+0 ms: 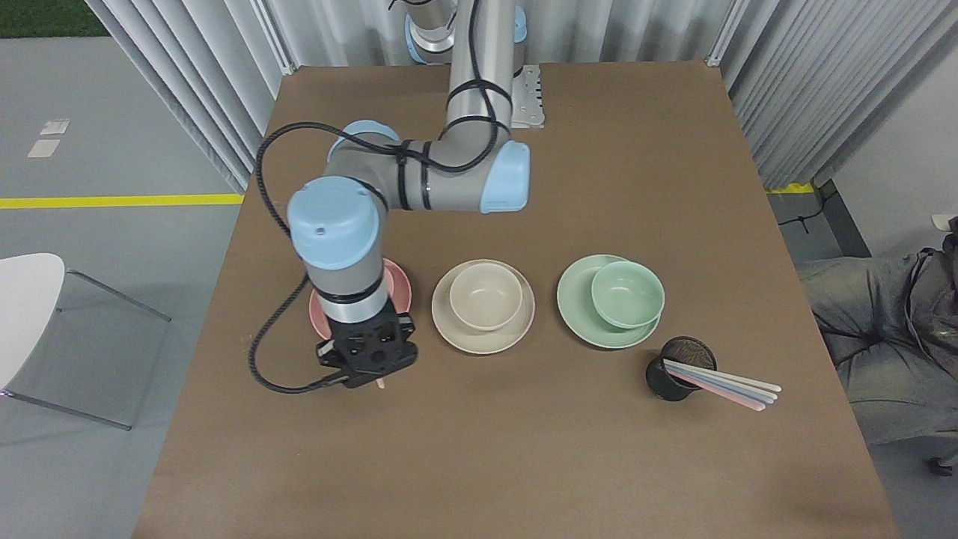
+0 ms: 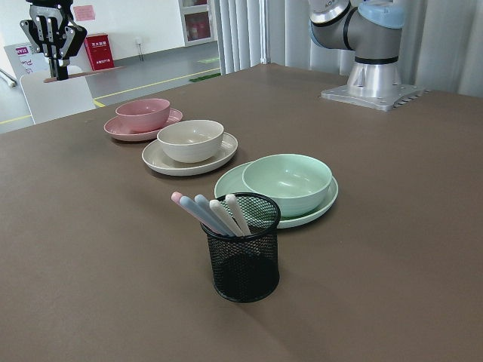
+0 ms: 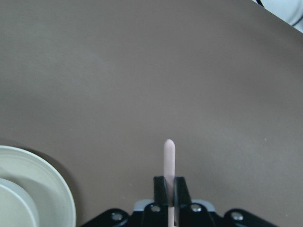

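My gripper is shut on a pink chopstick (image 3: 169, 156), held high over the table. In the front view its black body (image 1: 368, 346) covers part of the pink plate (image 1: 399, 278) and bowl. The pink bowl (image 2: 143, 113) shows whole in the left view. Beside them are a cream bowl (image 1: 485, 292) on a cream plate (image 1: 453, 328) and a green bowl (image 1: 626, 292) on a green plate (image 1: 579, 314). A black mesh cup (image 2: 245, 271) holds several chopsticks (image 1: 727, 382).
The table (image 1: 512, 449) is clear along its front. A robot base (image 2: 370, 94) stands at the back. A seated person (image 1: 889, 350) is beyond the right edge, an empty white chair (image 1: 27, 296) beyond the left.
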